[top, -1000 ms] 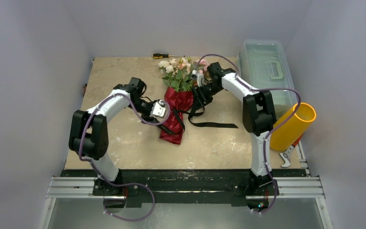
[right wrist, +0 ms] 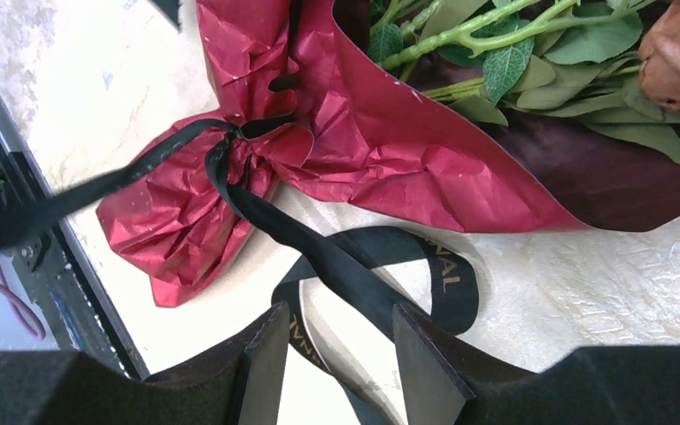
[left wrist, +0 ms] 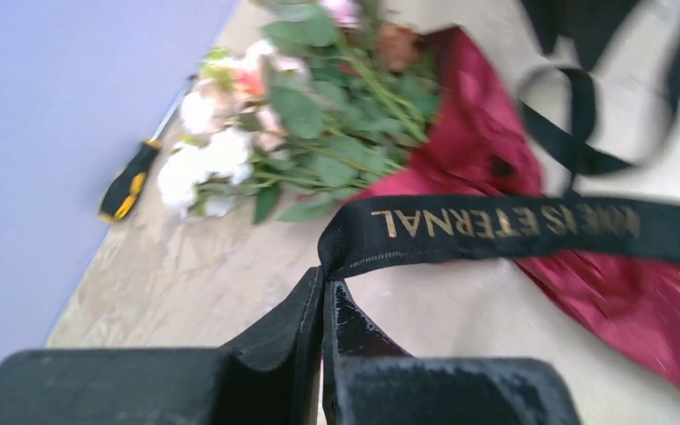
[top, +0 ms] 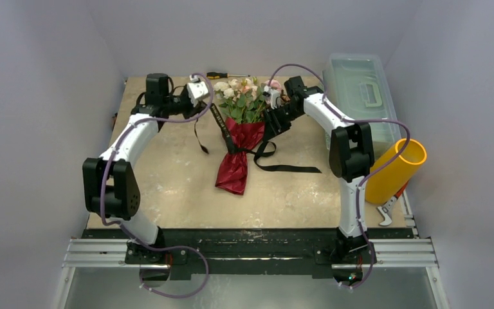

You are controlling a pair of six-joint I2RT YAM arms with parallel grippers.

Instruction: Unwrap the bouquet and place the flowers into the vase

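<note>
The flower bouquet (top: 242, 98) lies at the back middle of the table, its stems in red wrapping (top: 232, 172) whose tail points toward the front. A black ribbon (left wrist: 496, 226) with gold letters is tied round the wrapping. My left gripper is shut on one ribbon end, which stretches taut to the tie. On the bouquet's right, my right gripper stands open above the ribbon's loose loop (right wrist: 453, 283), with nothing held between its fingers. The yellow vase (top: 395, 172) is at the right edge of the table.
A clear lidded bin (top: 360, 90) fills the back right. A wrench (top: 386, 212) lies by the vase, and a screwdriver (top: 217, 75) lies behind the flowers. The front left of the table is bare.
My left gripper has swung from beside the wrapping's lower part to the back left, drawing the ribbon end out straight. The right arm has shifted only slightly.
</note>
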